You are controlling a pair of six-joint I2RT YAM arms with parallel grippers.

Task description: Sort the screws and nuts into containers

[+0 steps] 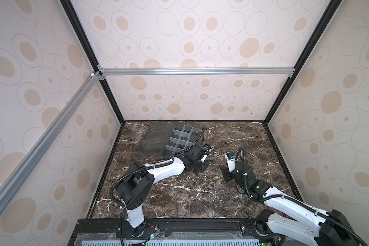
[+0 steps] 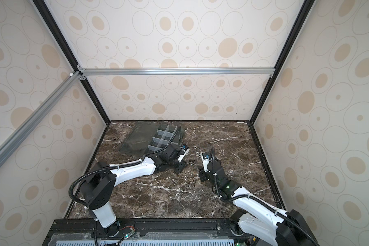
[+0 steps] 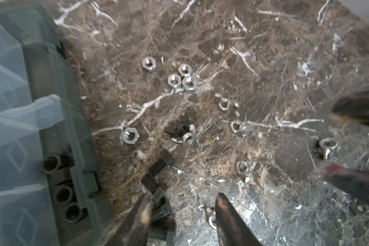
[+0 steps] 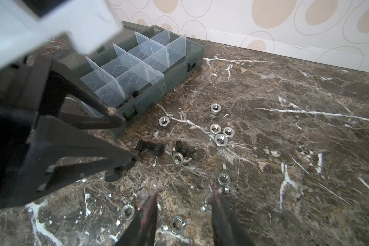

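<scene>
My left gripper is open above the black bolts (image 3: 161, 162), which lie in a line partly behind its left finger. A wing nut (image 3: 211, 219) shows beside its right fingertip, on the table. My right gripper also stands open over the scattered wing nuts (image 4: 177, 224), nothing held. Silver hex nuts (image 4: 221, 139) lie farther back, several of them in a small cluster. A dark wing nut and a silver one (image 4: 178, 158) sit together near the bolts. The divided organizer box (image 4: 151, 92) is open, with black pieces (image 3: 63, 194) in a near compartment.
Both grippers are close together at the table's middle, the left one (image 4: 126, 139) between the right wrist camera and the box. Clear marble tabletop (image 4: 299, 123) spreads to the back right. A patterned wall (image 4: 307, 37) bounds the back.
</scene>
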